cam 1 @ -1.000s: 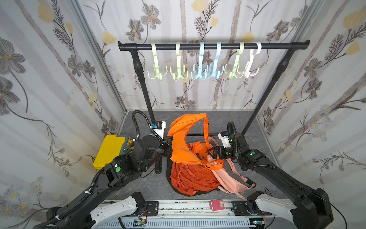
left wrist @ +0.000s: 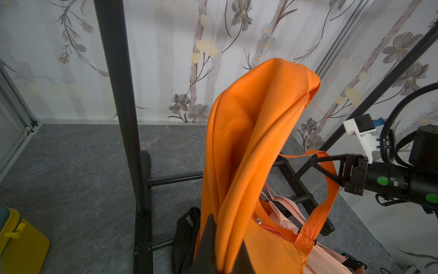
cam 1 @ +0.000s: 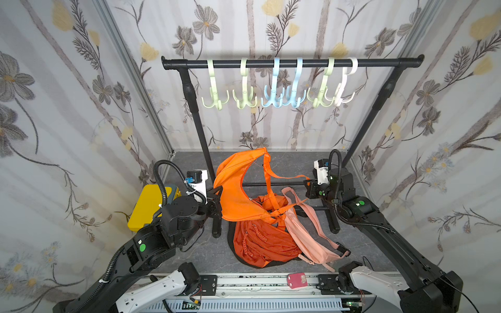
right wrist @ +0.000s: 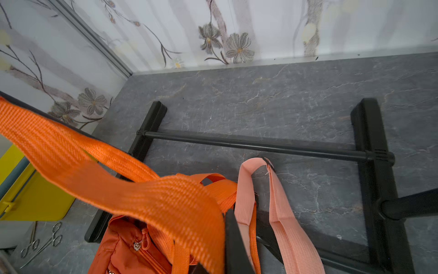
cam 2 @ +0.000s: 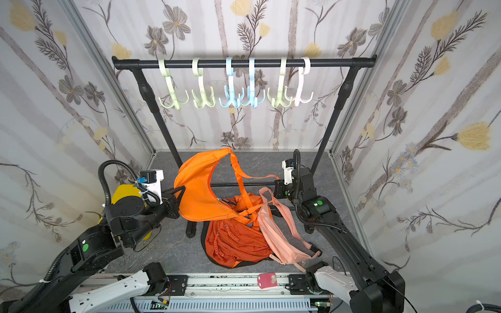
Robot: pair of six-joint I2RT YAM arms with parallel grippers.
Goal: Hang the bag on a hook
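Observation:
The bright orange bag (cam 1: 234, 182) is held up at its left side by my left gripper (cam 1: 217, 195), which is shut on its folded fabric; that fold (left wrist: 241, 191) rises between the fingers in the left wrist view. To the right, my right gripper (cam 1: 309, 188) is shut, with the bag's orange strap (left wrist: 329, 182) running over its fingers. Whether the strap is pinched there or only looped round them is hard to see. The strap (right wrist: 127, 196) stretches across the right wrist view. Green, blue and white hooks, such as the blue hook (cam 1: 273, 88), hang from the rail (cam 1: 198, 64) above.
A red-orange backpack (cam 1: 263, 242) and a pink bag (cam 1: 308, 240) lie on the floor below the orange bag. A yellow box (cam 1: 146, 206) stands at the left. The rack's legs, such as the right post (cam 1: 373, 112), flank the hooks.
My right gripper has moved right and away from the camera, drawing the strap out sideways into a wide loop. The left gripper has shifted left with the bag, widening the bag's spread.

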